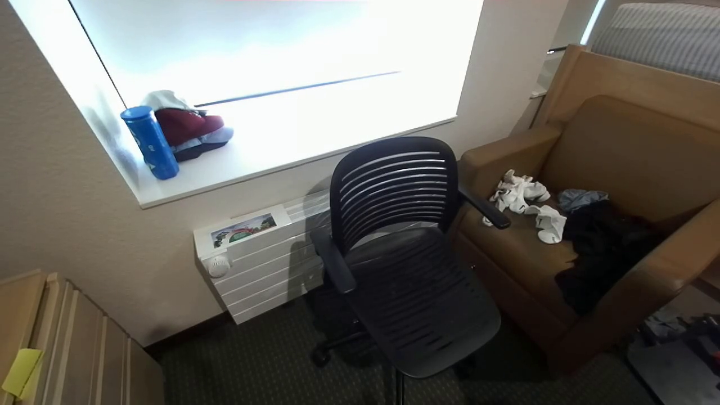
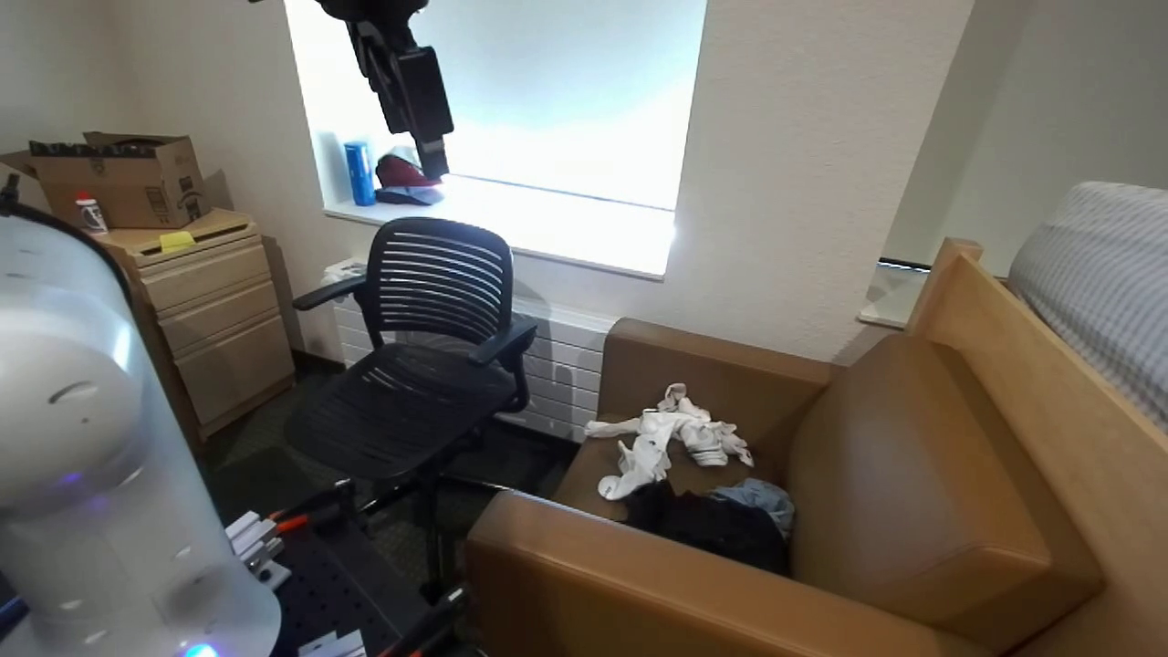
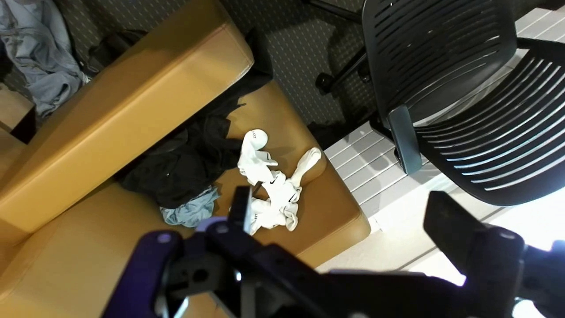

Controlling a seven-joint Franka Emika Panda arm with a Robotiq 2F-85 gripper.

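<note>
My gripper stands open in the wrist view, its two dark fingers wide apart. No object is held between them, only the white socks, armchair, heater and wall show far beyond. From the side, the dark gripper hangs high in front of the window, clear of the furniture. White socks lie crumpled on the brown armchair seat. Beside them are a black garment and a grey-blue cloth. A black slatted chair stands empty by the window.
On the windowsill stand a blue canister and several stacked caps. A white heater runs below. Drawers with a cardboard box on top stand in the corner. The armchair's arms rise around its seat.
</note>
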